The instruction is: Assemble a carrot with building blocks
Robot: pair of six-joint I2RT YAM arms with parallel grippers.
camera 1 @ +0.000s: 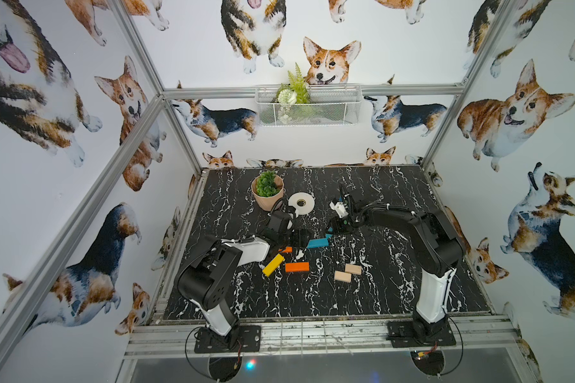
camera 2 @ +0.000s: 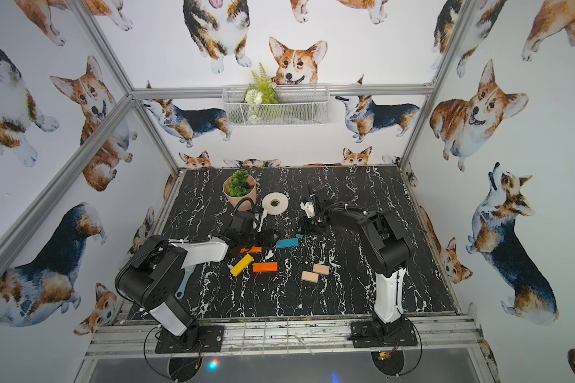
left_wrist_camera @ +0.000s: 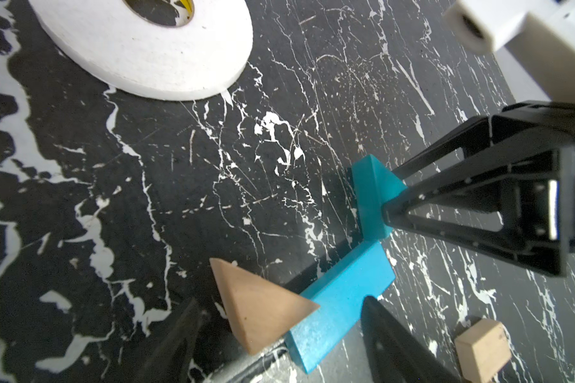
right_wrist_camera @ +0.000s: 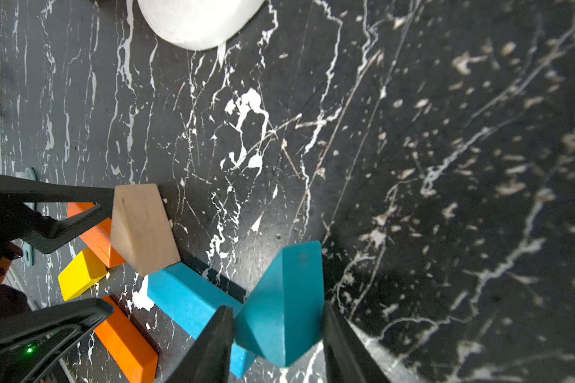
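A blue oblong block (left_wrist_camera: 345, 306) lies on the dark marbled table. At its left end a wooden triangular block (left_wrist_camera: 262, 309) stands between the spread fingers of my left gripper; a gap shows on both sides in the left wrist view. At the oblong's other end is a blue triangular block (right_wrist_camera: 287, 303). My right gripper has a finger on either side of it, touching or very close; whether it is gripped cannot be told. Orange blocks (right_wrist_camera: 126, 341) and a yellow block (right_wrist_camera: 83, 274) lie nearer the front left.
Two wooden blocks (camera 1: 343, 276) lie to the front right. A white tape roll (camera 1: 301, 203) and a potted plant (camera 1: 267, 190) stand behind the grippers. The two grippers are close together over the blue oblong. Open table lies at the right and front.
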